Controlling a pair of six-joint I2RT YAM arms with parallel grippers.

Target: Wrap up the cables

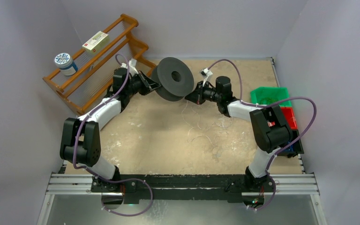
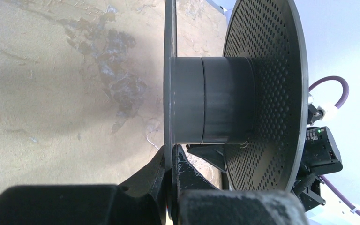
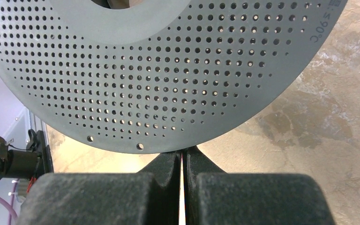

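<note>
A large dark grey spool point(image 1: 183, 86) with perforated flanges is held up off the table. My left gripper point(image 1: 159, 86) is shut on the thin rim of its near flange, whose edge runs between the fingers in the left wrist view. The hub point(image 2: 215, 101) looks mostly bare, with a pale strand point(image 2: 244, 145) at its lower right edge. Thin whitish cable point(image 1: 200, 136) trails in loose loops on the table below. At the other flange point(image 3: 178, 108), my right gripper is shut just at its lower edge; nothing shows clearly between its fingers.
A wooden rack point(image 1: 65, 89) at the back left carries a white tub point(image 1: 65, 64) and a pale box point(image 1: 96, 42). Green point(image 1: 270, 93) and red point(image 1: 288, 116) bins stand at the right behind the right arm. The front of the table is mostly clear.
</note>
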